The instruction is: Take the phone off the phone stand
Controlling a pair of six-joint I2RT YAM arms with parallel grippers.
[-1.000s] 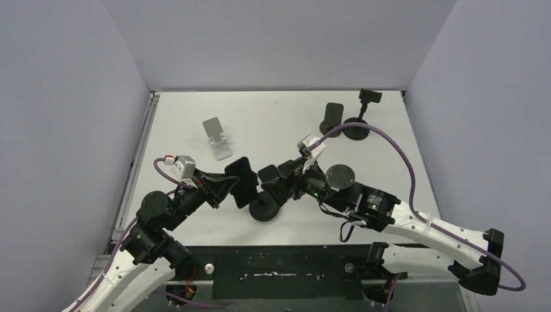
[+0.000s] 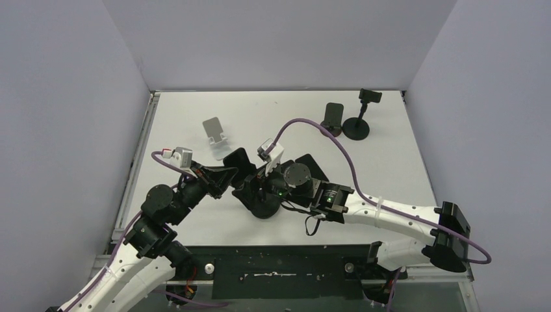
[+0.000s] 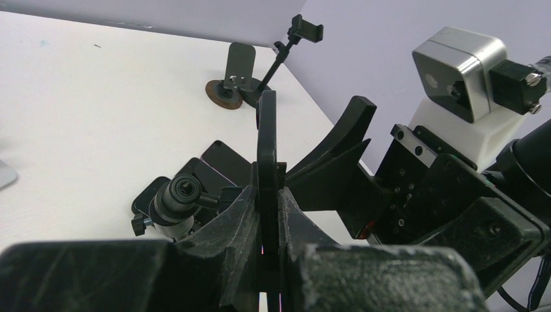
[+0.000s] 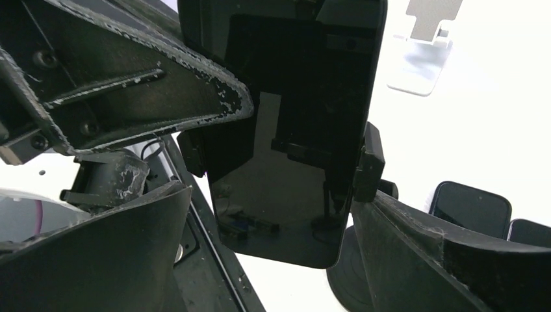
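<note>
The black phone (image 4: 286,214) stands upright in the clamp of its stand, with a clamp arm (image 4: 370,162) along its side in the right wrist view. Near its upper part my left gripper is shut on the phone, which shows edge-on in the left wrist view. The stand's round base (image 2: 264,208) rests on the table, partly hidden by the arms. My right gripper is open, its fingers (image 4: 435,250) spread to either side of the phone and clamp; nothing looks squeezed between them. In the top view this spot is largely covered.
Three dark phones (image 4: 473,208) lie beside the stand. At the back right are a second phone-like stand (image 2: 333,116) and a black stand with a round base (image 2: 356,129). A light stand (image 2: 214,130) is at back left. The back middle of the table is free.
My right gripper has moved left, from beyond the stand up to the phone and clamp. The left gripper and phone have shifted slightly toward the back, and the phone's tilt has changed.
</note>
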